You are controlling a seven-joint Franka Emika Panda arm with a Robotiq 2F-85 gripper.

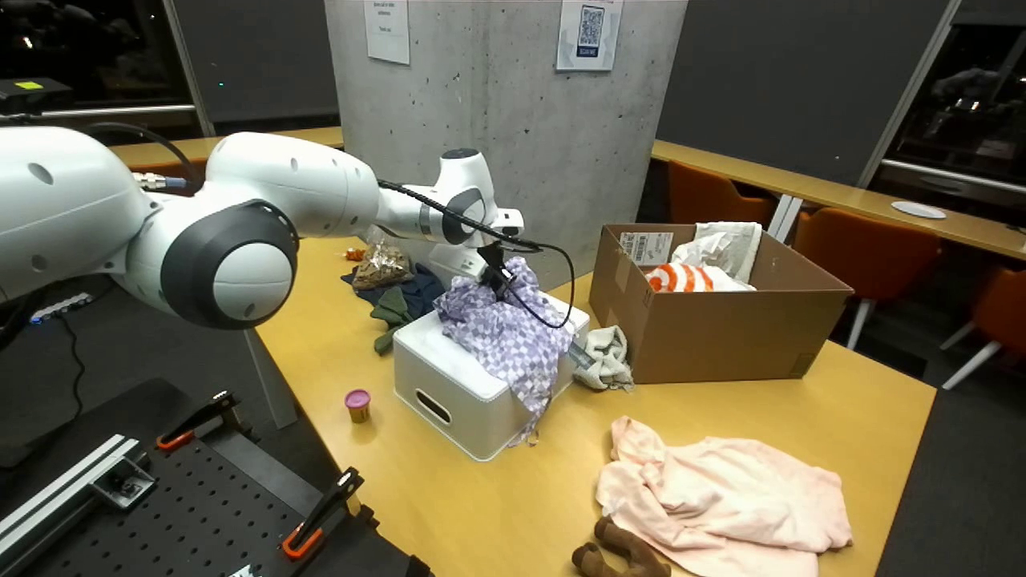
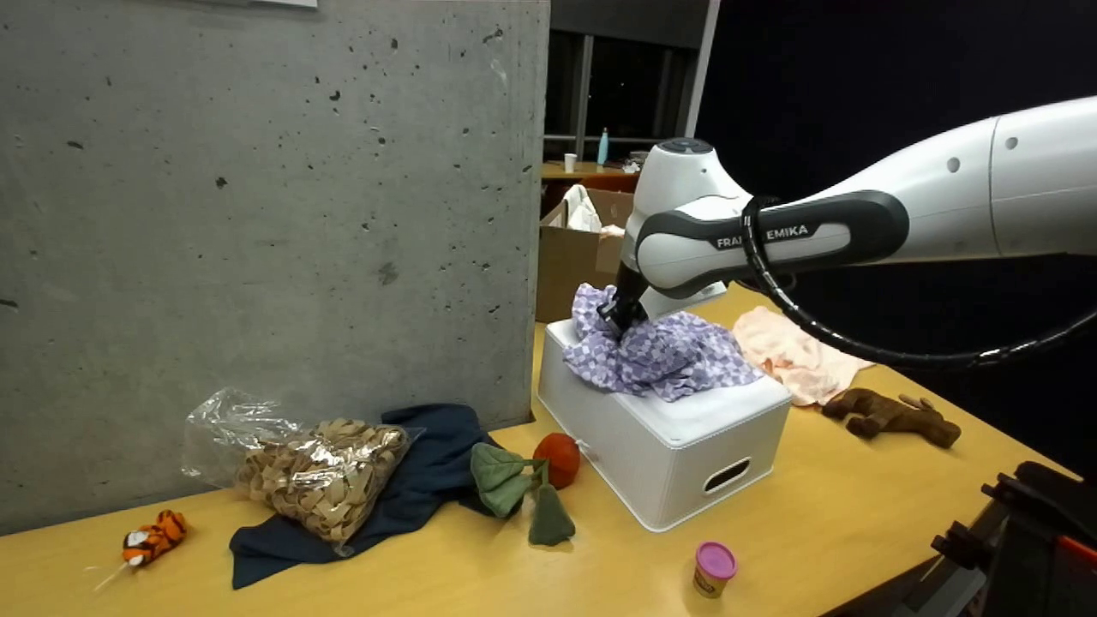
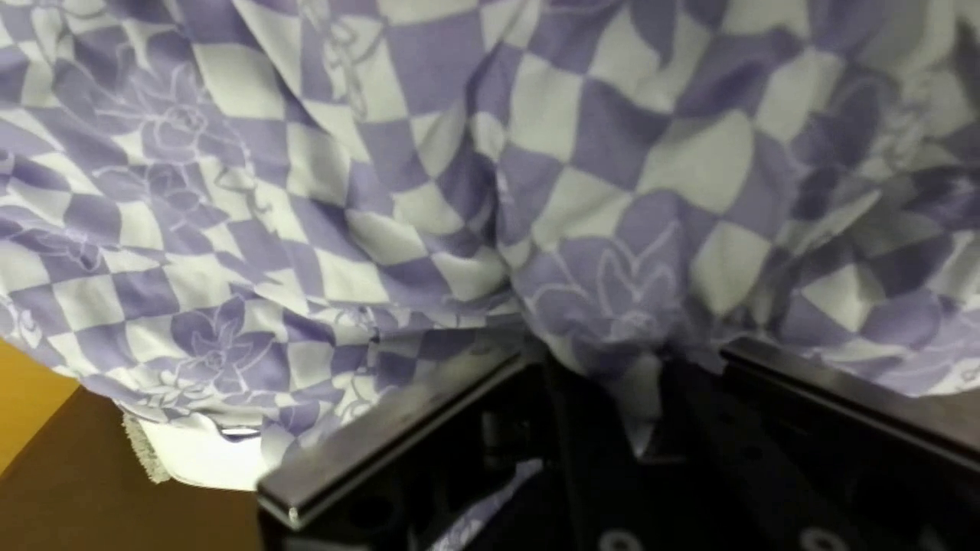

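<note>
A purple-and-white checkered cloth [image 1: 481, 327] with flower outlines lies bunched over the top of a white box [image 1: 452, 393], one end hanging down the box's side. My gripper is shut on a gathered fold of this cloth [image 3: 634, 248], which fills most of the wrist view. In the second exterior view the gripper [image 2: 621, 314] points down into the cloth [image 2: 658, 355], just above the lid of the white box [image 2: 658, 452]. The fingertips are partly hidden by the fabric.
A cardboard box [image 1: 721, 332] holding cloths stands to the right, with a grey cloth [image 1: 606, 357] beside it. A pink cloth [image 1: 721, 500] and brown plush [image 1: 620, 553] lie in front. A purple-lidded tub [image 2: 714, 567] and a clear bag [image 2: 329, 473] also sit on the table.
</note>
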